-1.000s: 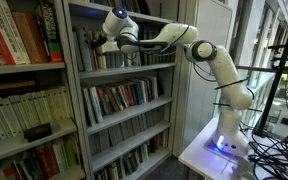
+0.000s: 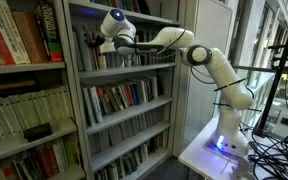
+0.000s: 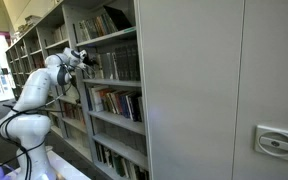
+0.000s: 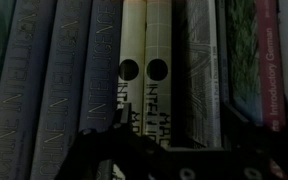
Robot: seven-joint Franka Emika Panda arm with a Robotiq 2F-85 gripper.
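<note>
My gripper (image 2: pixel 98 42) is up at the second shelf from the top of the bookcase, in front of its row of books. In the wrist view the open gripper shows as dark shapes along the bottom, its fingers spread. Ahead of it stand two pale yellow spines (image 4: pixel 144 70) with black dots, upright and side by side. Right of them, past a dark gap, is a grey-white book (image 4: pixel 201 70). No book is visibly gripped; the dim light hides whether the fingertips touch any spine.
Dark blue-grey volumes (image 4: pixel 61 90) fill the left of the wrist view, and a red German book (image 4: pixel 270 65) stands at right. Lower shelves hold more books (image 2: pixel 124 98). The bookcase's upright panel (image 2: pixel 74 90) borders the row on the left. The white table (image 2: pixel 206 158) is mostly bare.
The arm's upper end has shifted slightly left along the second shelf from the top. The books look unmoved in the exterior view.
</note>
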